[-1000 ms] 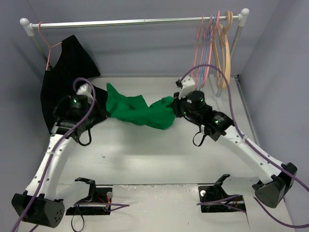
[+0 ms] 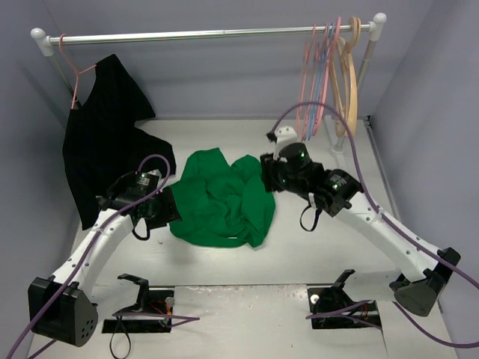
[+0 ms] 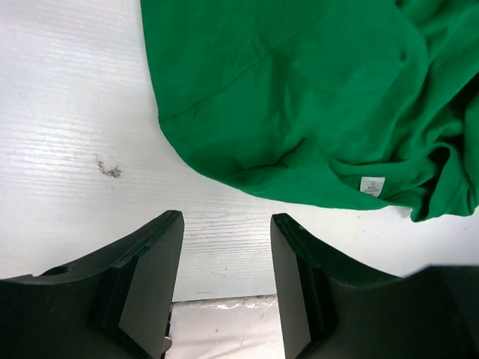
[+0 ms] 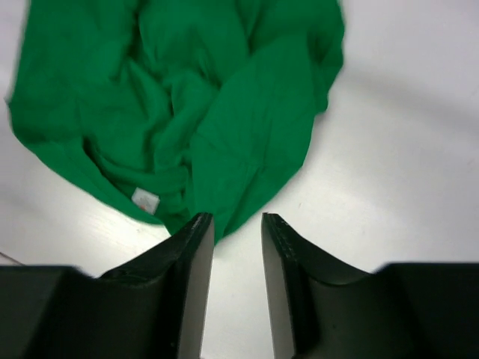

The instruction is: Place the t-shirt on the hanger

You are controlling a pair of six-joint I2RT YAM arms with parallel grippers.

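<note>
The green t-shirt (image 2: 221,198) lies rumpled on the white table, its small white label (image 3: 372,185) showing near the hem in the left wrist view. At the shirt's left edge my left gripper (image 2: 174,213) stands open, and in its wrist view only bare table shows between the fingers. My right gripper is part open over the shirt's right side, its fingers (image 4: 196,277) apart with no cloth held between them. Several spare hangers (image 2: 322,78), pink, blue and wooden, hang at the right end of the rail.
A metal rail (image 2: 217,34) spans the back. From its left end a black garment (image 2: 105,142) hangs on a pink hanger (image 2: 75,71), close to my left arm. Bare table (image 2: 224,265) lies in front of the shirt.
The shirt, stretched up between both grippers a second ago, now lies rumpled on the table. Both grippers came down toward the front.
</note>
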